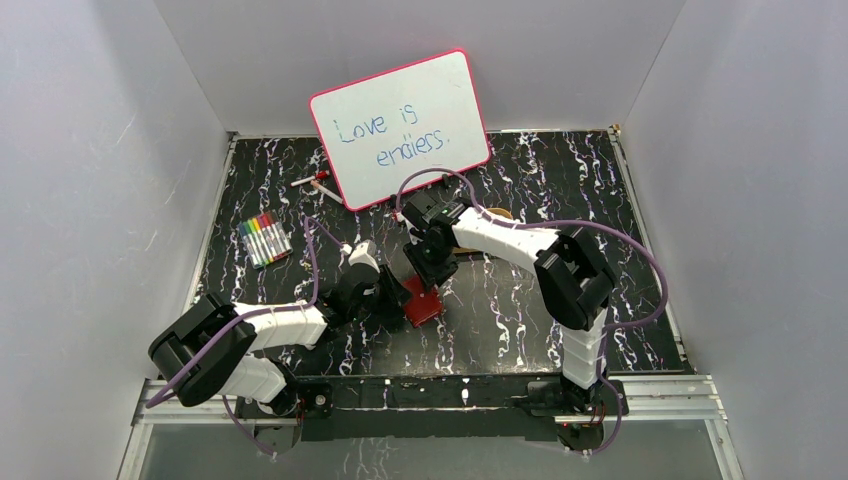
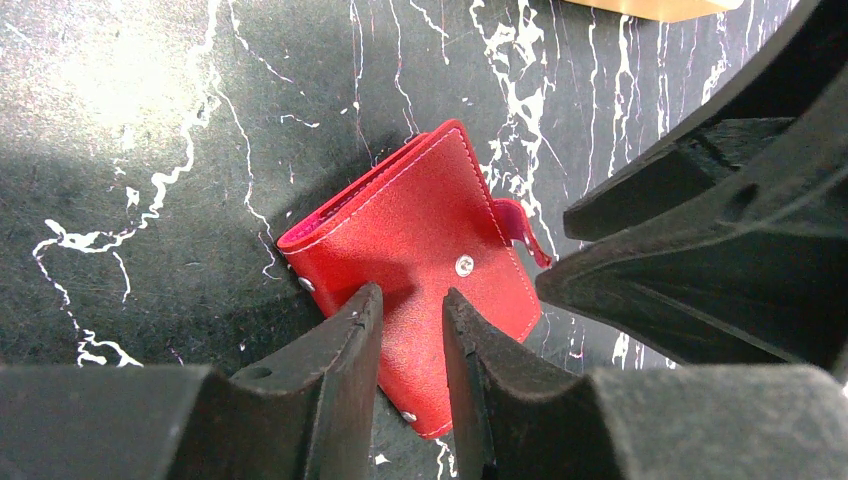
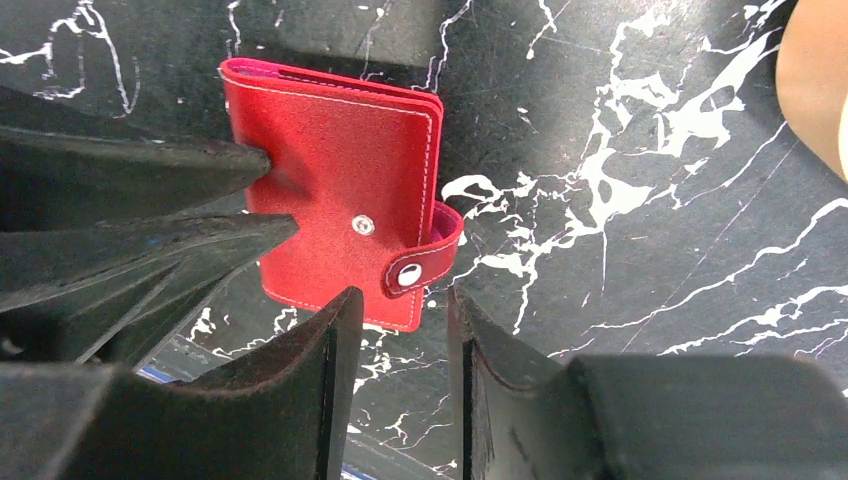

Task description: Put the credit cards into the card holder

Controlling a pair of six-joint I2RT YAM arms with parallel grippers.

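The red card holder [image 1: 422,302] lies on the dark marbled table, its snap strap [image 3: 425,262] unfastened and sticking out at one side. A folded opening edge [image 2: 370,185] shows along its top; no credit card can be made out in any view. My left gripper is part open over the holder's left part, a gap between its fingertips and red leather below. My right gripper is also part open, at the strap side, with nothing clearly between its fingers. Whether either touches the leather, I cannot tell.
A tan, round-edged object [image 3: 815,85] sits behind the right arm, mostly hidden in the top view. A row of coloured markers [image 1: 265,239] lies at left, and a whiteboard [image 1: 405,130] leans at the back. Free table lies to the right.
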